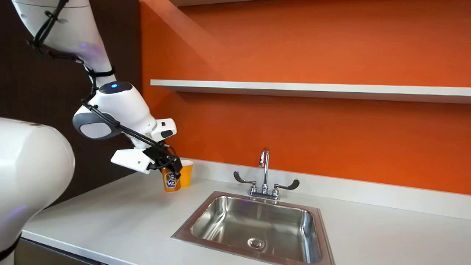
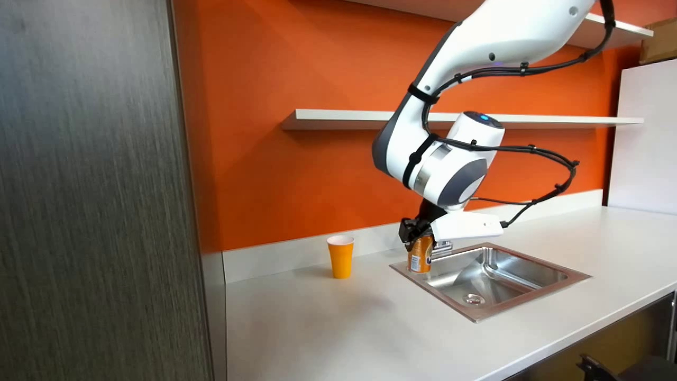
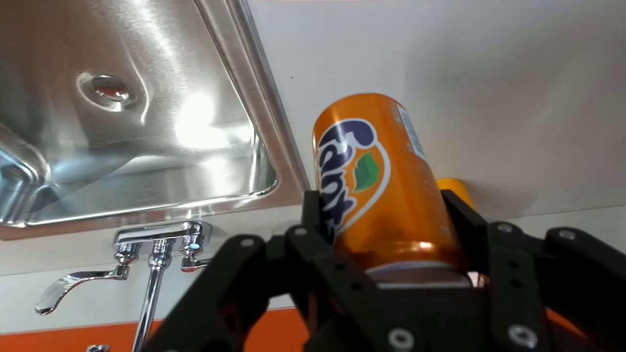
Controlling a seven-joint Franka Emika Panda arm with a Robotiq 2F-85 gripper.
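Note:
An orange Fanta can [image 3: 381,170] fills the middle of the wrist view, with my gripper shut around it. In exterior view 1 the same can [image 1: 171,182] hangs from the gripper [image 1: 170,168], just in front of a yellow-orange cup [image 1: 186,173] and partly covering it. From the other side, in exterior view 2, the can [image 2: 420,257] appears above the counter, well to the right of the cup [image 2: 341,257]. The cup stands upright near the back wall. Only a sliver of the cup [image 3: 456,188] shows behind the can in the wrist view.
A steel sink [image 1: 258,229] is set into the counter, with a faucet [image 1: 265,176] behind it. A white shelf [image 1: 309,87] runs along the orange wall. Bare counter [image 2: 298,330] lies in front of the cup.

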